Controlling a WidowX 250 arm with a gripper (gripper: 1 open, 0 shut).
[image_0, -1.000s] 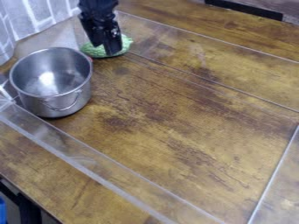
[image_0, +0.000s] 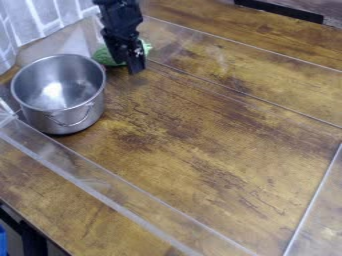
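Note:
The dark gripper (image_0: 130, 54) reaches down at the top left over a green object (image_0: 106, 56), which lies largely behind it and is hard to make out. Whether the gripper is open or holds the green object cannot be seen. A steel pot (image_0: 58, 94) with side handles stands at the left, in front of and left of the gripper.
The wooden table (image_0: 214, 150) is clear across the middle and right. Transparent barriers border the working area. A light curtain (image_0: 30, 25) hangs at the back left.
The gripper has moved lower over the green object since a second ago and now covers more of it. The pot stands where it was.

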